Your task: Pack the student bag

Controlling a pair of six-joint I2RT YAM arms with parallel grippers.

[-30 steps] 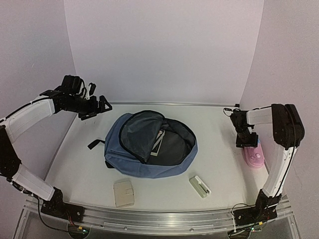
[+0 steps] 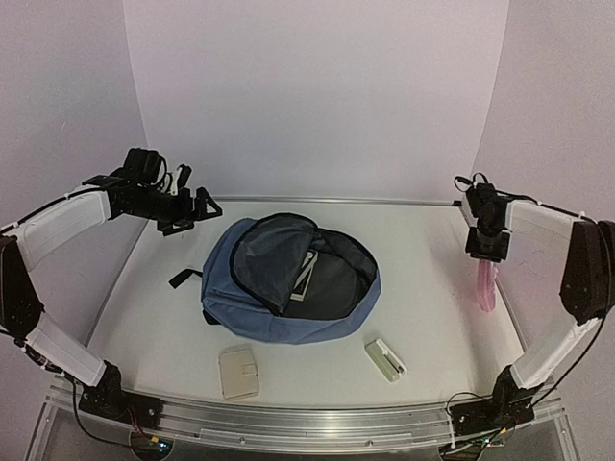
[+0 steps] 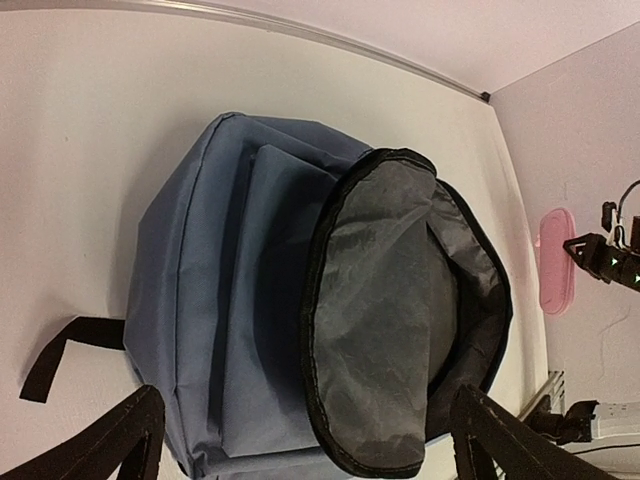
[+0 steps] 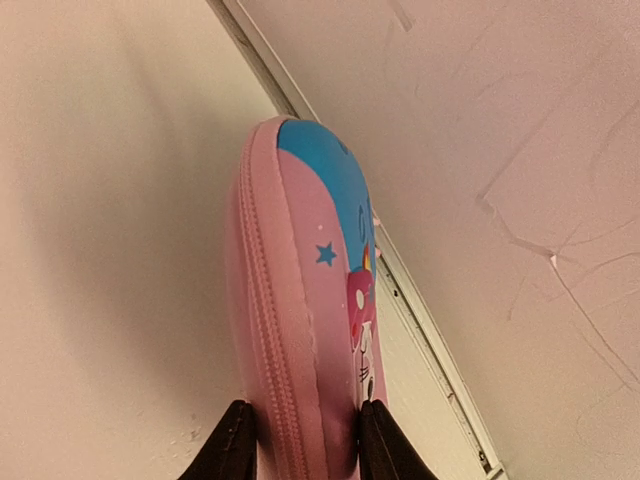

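Note:
The blue backpack (image 2: pixel 288 331) lies in the middle of the table with its dark flap (image 3: pixel 370 320) partly folded over the opening. My right gripper is shut on a pink pencil case (image 4: pixel 285 270), which stands on edge between the fingers at the table's right side. In the top view the pink case (image 2: pixel 486 286) hangs below the gripper. To the left of the bag, my left gripper (image 2: pixel 207 206) stands open with nothing in it. Its spread fingers (image 3: pixel 110 440) frame the bag in the left wrist view.
A beige notebook-like item (image 2: pixel 238 374) lies at the front, left of centre. A small green and white box (image 2: pixel 385 360) rests in front of the bag's right side. The right wall (image 4: pixel 500 200) is close to the pink case. Table space between bag and case is clear.
The pink case was lying flat on the table; now it is lifted and turned on edge in my right gripper, which has moved up and to the right. The left arm has barely moved.

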